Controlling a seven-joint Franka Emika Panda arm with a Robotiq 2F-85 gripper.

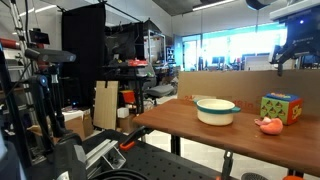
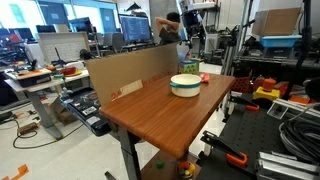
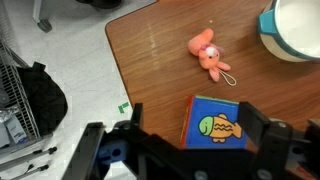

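A pink plush toy lies on the wooden table, near a white bowl with a teal rim. The colourful box stands behind the toy in the first exterior view, with the bowl to their left. From the wrist, the box's blue face with an orange fish picture shows between the fingers, well below them. My gripper is open and empty, hanging above the table. Its lower part hides some of the box's near side.
The table has a wide bare stretch on the bowl's far side from the toy. A tan panel stands along one long edge. Beyond another edge lies open floor.
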